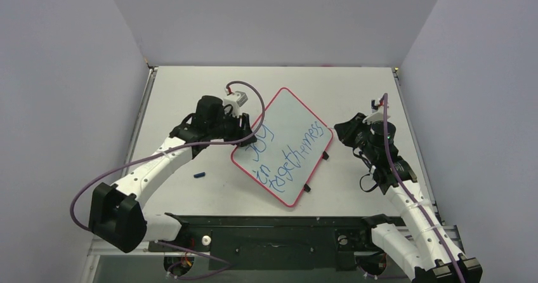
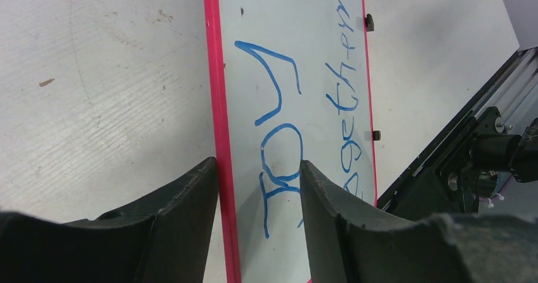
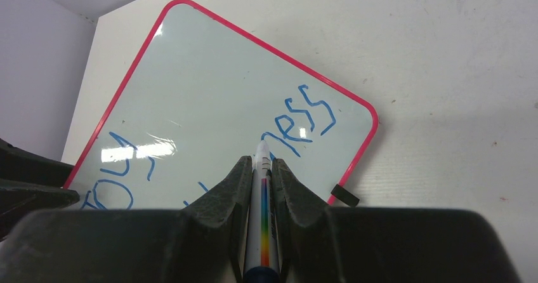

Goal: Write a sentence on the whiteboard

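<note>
The red-rimmed whiteboard lies turned at an angle on the table, with blue handwriting reading "Joy in togetherness". My left gripper is at its left edge. In the left wrist view the fingers of that gripper stand apart, one near the red rim and the other over the board's face; neither grips it. My right gripper is shut on a slim marker with a rainbow stripe, its white tip pointing toward the board. From above, this gripper sits just off the board's right corner.
A small dark blue cap-like piece lies on the table left of the board. Two black clips stick out from the board's lower right edge. Bare table surrounds the board, and a purple cable runs along the left arm.
</note>
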